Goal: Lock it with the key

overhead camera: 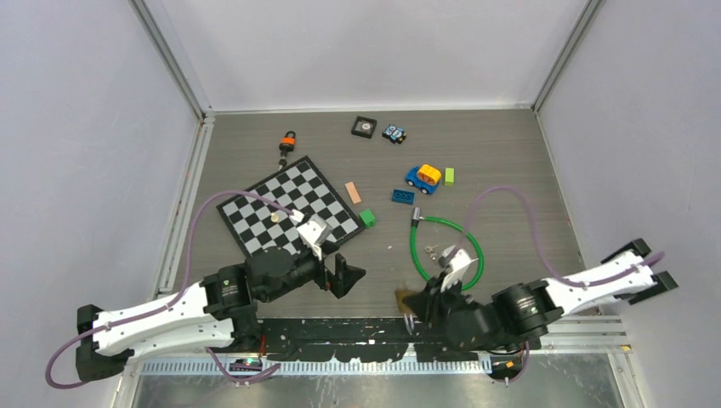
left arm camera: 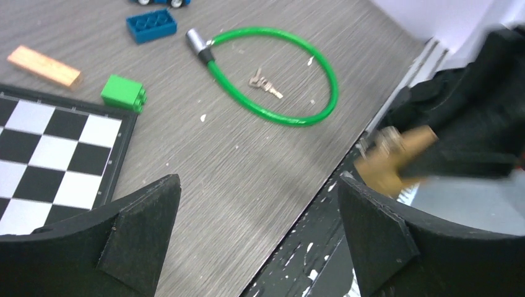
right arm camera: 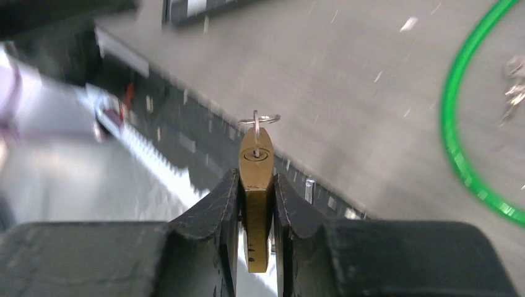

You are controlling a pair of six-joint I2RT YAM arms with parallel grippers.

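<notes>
My right gripper is shut on a brass padlock (right arm camera: pixel 255 164), with a silver ring (right arm camera: pixel 269 118) at its upper end in the right wrist view; motion blurs it in the top view. Small silver keys (left arm camera: pixel 266 84) lie inside a green cable lock (left arm camera: pixel 297 124) with a metal head (left arm camera: pixel 199 43). My left gripper stands open, empty, over bare table left of the cable lock.
A chessboard (overhead camera: pixel 293 195) lies at left, with a green brick (overhead camera: pixel 367 218), wooden block (overhead camera: pixel 353 192) and blue brick (overhead camera: pixel 403 196) nearby. Toy cars (overhead camera: pixel 422 180) and small items sit farther back. The front edge (overhead camera: pixel 383 327) is below the grippers.
</notes>
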